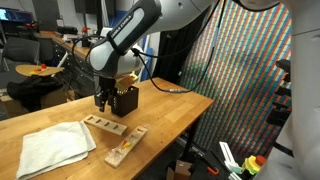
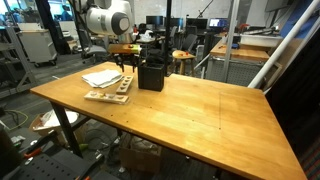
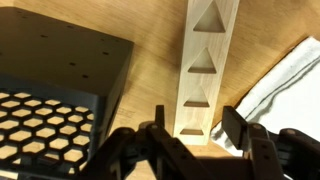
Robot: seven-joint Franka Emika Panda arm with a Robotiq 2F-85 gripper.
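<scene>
In the wrist view, the two dark fingers of my gripper stand apart, one on each side of the end of a pale wooden strip (image 3: 201, 66) with triangular recesses. No held object shows clearly between them. In exterior view 1, the gripper (image 1: 100, 103) is raised above the table, over the far side of one wooden strip (image 1: 105, 124). A second wooden strip (image 1: 126, 145) lies nearer the front. Whether the fingers are closed on anything cannot be told.
A black mesh-sided box (image 3: 58, 85) stands close beside the gripper. A white cloth (image 1: 54, 148) covers part of the table on the strips' other side. The long wooden table (image 2: 205, 115) has wide clear room beyond the box.
</scene>
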